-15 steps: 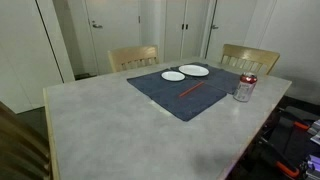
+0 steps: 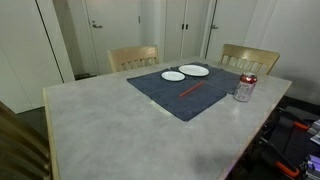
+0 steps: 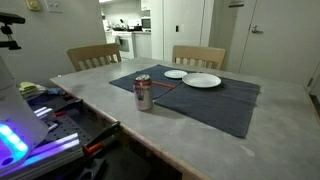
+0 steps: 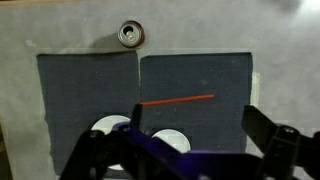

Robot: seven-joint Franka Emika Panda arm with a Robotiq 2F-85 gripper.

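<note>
My gripper is open, its black fingers wide apart along the bottom of the wrist view with nothing held between them. It looks down on the table from above. A red and silver can (image 3: 143, 93) stands upright on the bare tabletop beside the dark mat; the wrist view shows the can's top (image 4: 131, 34). Across the mat (image 4: 205, 75) lies a thin red stick (image 4: 178, 99). Two white plates rest on the mat: a smaller plate (image 2: 173, 76) and a larger plate (image 2: 194, 70). In the wrist view the gripper partly covers both plates.
The grey table (image 2: 95, 125) has a broad bare area on the mat's left in exterior view 1. Wooden chairs (image 3: 200, 60) stand around the table edges. At the left of exterior view 2 is a white arm part (image 3: 15, 130) with a blue light.
</note>
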